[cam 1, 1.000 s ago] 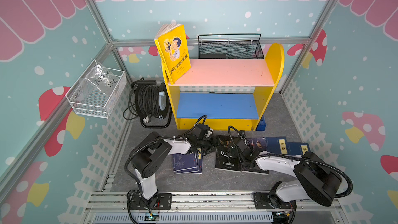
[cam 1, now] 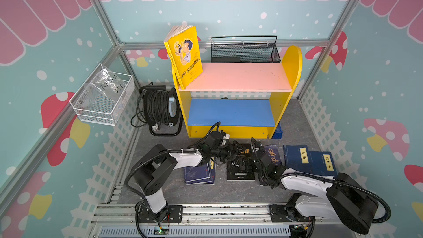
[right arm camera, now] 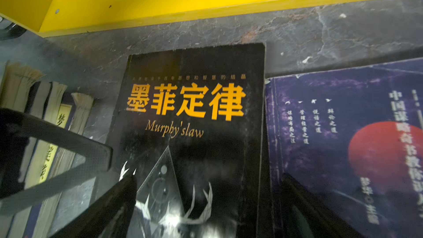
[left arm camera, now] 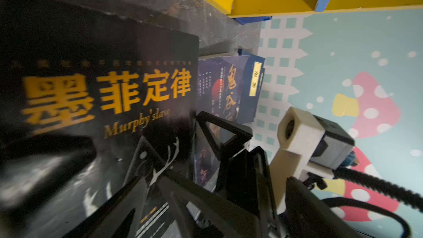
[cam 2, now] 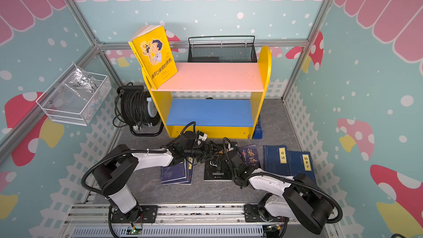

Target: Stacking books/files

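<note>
The black Murphy's Law book (right arm camera: 198,149) lies cover up on the floor before the shelf. At its left side my left gripper is open, its fingers spread over the cover. My right gripper is open too, low over the seam between the black book and a purple book (right arm camera: 317,158). Farther right lie two dark blue books (cam 1: 295,162), their yellow-labelled covers up. Several books (cam 1: 196,174) lie piled under the left arm, page edges showing in the right wrist view. The arms hide parts of the black and purple books.
The yellow shelf unit (cam 1: 229,132) has an empty blue lower shelf (cam 1: 231,112). On its pink top shelf (cam 1: 246,77) a yellow book (cam 1: 187,57) stands at the left end. A cable reel (cam 1: 157,108) sits left of the unit. Grey floor is bare in front.
The purple book moved left too, opening a gap beside the blue books. The right arm's elbow swung toward the front right.
</note>
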